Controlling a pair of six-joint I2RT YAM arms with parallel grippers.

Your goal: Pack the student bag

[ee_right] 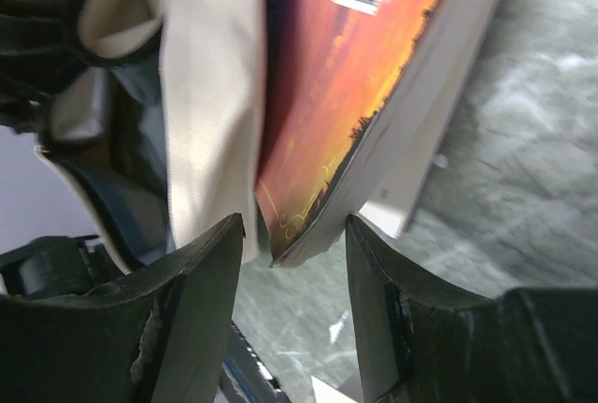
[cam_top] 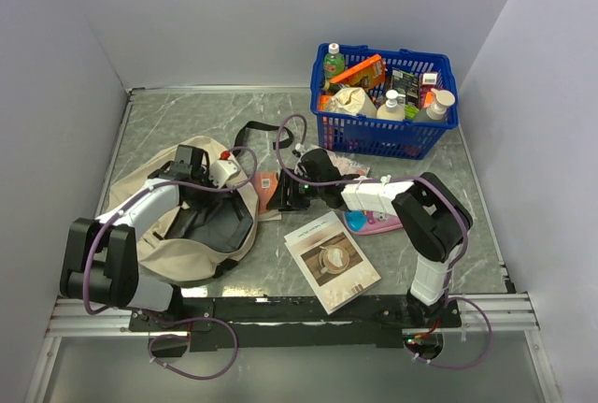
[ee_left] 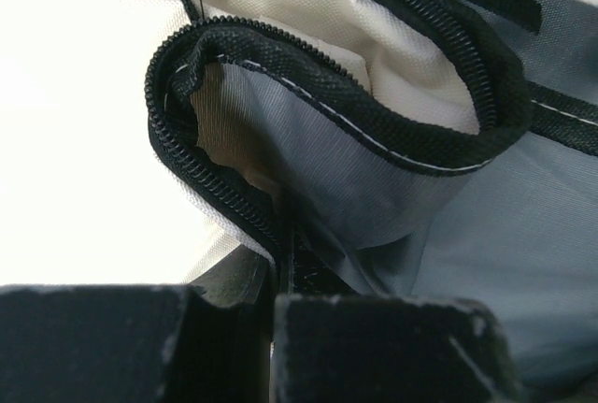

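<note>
The cream bag lies open on the left of the table, its dark grey lining showing. My left gripper is shut on the bag's black zipper edge. Against the bag's right side rests an orange-covered book, its corner pointing between the fingers of my right gripper. That gripper stands open, with one finger on either side of the corner. A book with a coffee-cup cover lies flat at the front. A pink and blue pouch is partly under the right arm.
A blue basket full of bottles and packets stands at the back right. Clear wrapping lies in front of it. A black strap curls behind the bag. The far right of the table is bare.
</note>
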